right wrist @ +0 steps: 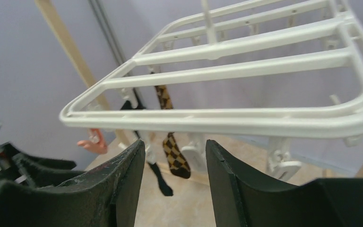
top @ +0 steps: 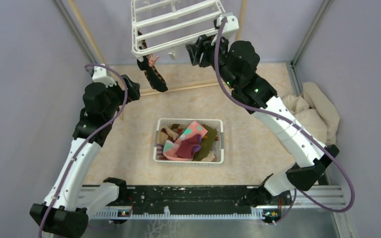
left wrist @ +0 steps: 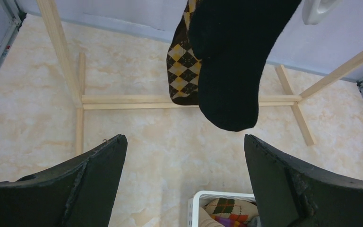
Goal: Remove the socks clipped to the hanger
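A brown argyle sock [top: 155,79] and a black sock [left wrist: 231,80] hang under the left side of the white hanger [top: 176,44]. In the left wrist view the argyle sock [left wrist: 184,71] is partly behind the black one. A small pink piece [top: 153,60] hangs beside them. My left gripper [top: 135,89] stands open below and left of the socks, nothing between its fingers. At the hanger's front right edge is my right gripper [top: 194,52]. Its fingers [right wrist: 130,175] stand partly apart by the hanger rail [right wrist: 217,122]; whether they grip anything is unclear.
A white basket [top: 155,144] on the floor contains several coloured socks, including a pink spotted one [top: 191,133]. Wooden bars [left wrist: 127,99] cross the floor behind it. Beige cushions [top: 322,106] lie at the right. Floor around the basket is clear.
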